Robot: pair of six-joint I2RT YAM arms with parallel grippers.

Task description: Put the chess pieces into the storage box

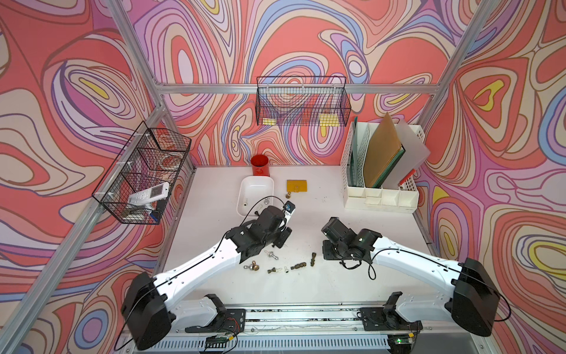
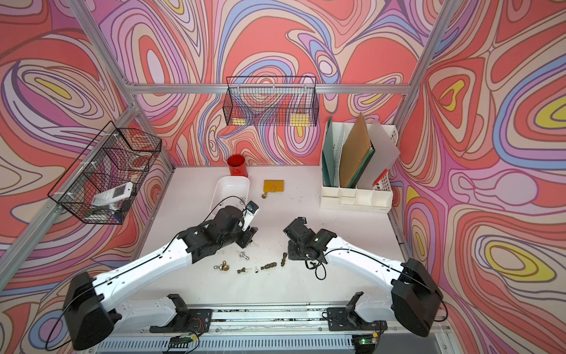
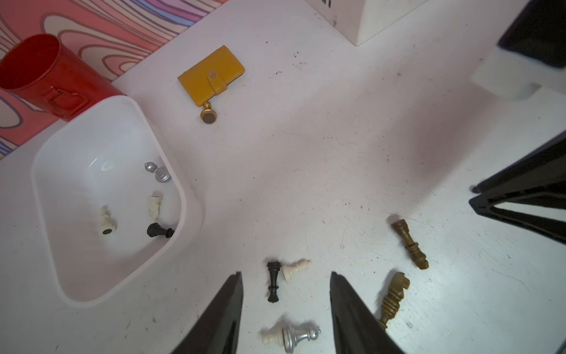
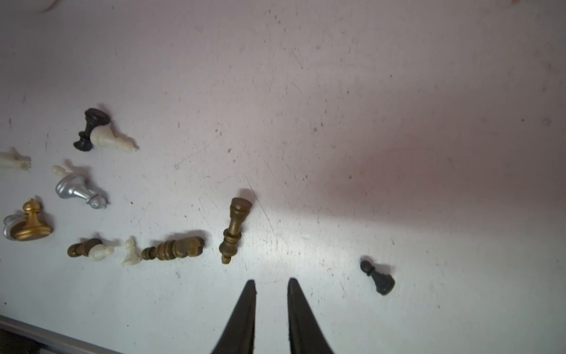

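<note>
The white storage box (image 3: 94, 153) at back left holds several pieces, among them a black one (image 3: 160, 230). My left gripper is open above the table, beside a black piece (image 3: 273, 277), a white pawn (image 3: 294, 268) and a silver piece (image 3: 300, 335). My right gripper is part open with nothing between its fingers, above the table near a brown piece (image 4: 235, 218) and a black pawn (image 4: 377, 277). More brown, white, silver and gold pieces (image 4: 32, 227) lie toward the front left. A gold piece (image 3: 208, 115) is by the yellow wallet.
A red mug (image 1: 260, 168) stands behind the box, the yellow wallet (image 1: 296, 185) to its right. A white file rack (image 1: 380, 200) with boards occupies the back right. Wire baskets (image 1: 141, 177) hang on frame rails. The middle back of the table is clear.
</note>
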